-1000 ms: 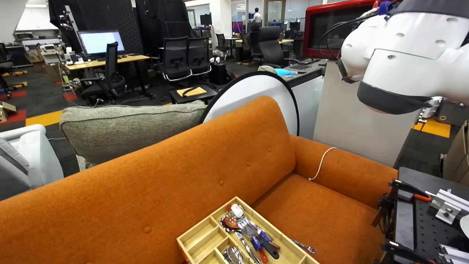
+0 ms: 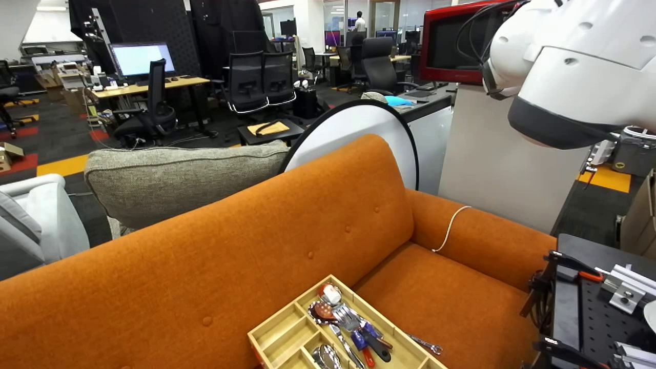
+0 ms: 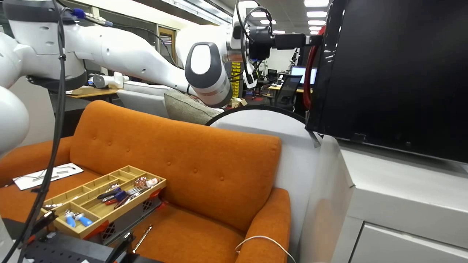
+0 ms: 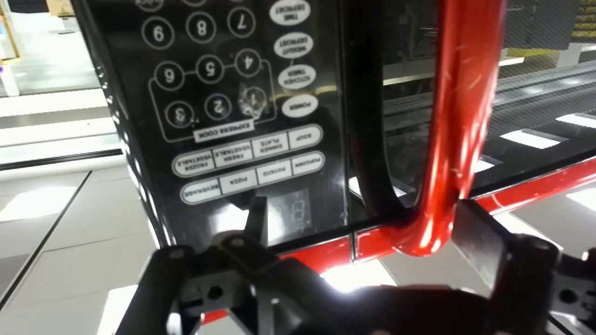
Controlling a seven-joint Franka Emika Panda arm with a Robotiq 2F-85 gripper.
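Note:
The red microwave [image 2: 455,46] stands on a grey cabinet, and in the second exterior view its black side [image 3: 395,79] fills the upper right. In the wrist view, its red door handle [image 4: 466,106] runs down beside the black keypad panel [image 4: 223,111], whose labels appear upside down. My gripper is open, its fingers wide apart. The handle's lower end lies between them in this view, close to the right finger [image 4: 480,237]; I cannot tell whether they touch. In the second exterior view my gripper [image 3: 313,40] reaches the front of the microwave; the first hides it behind the arm.
Below the arm is an orange sofa [image 2: 295,215] with a wooden utensil tray [image 3: 147,193] on it. A grey cabinet [image 3: 395,184] supports the microwave. A round white reflector [image 3: 259,120] leans behind the sofa. Loose cables [image 3: 239,39] hang about the wrist.
In the first exterior view the arm has shifted slightly up and to the right, away from the microwave. The sofa and tray look unchanged.

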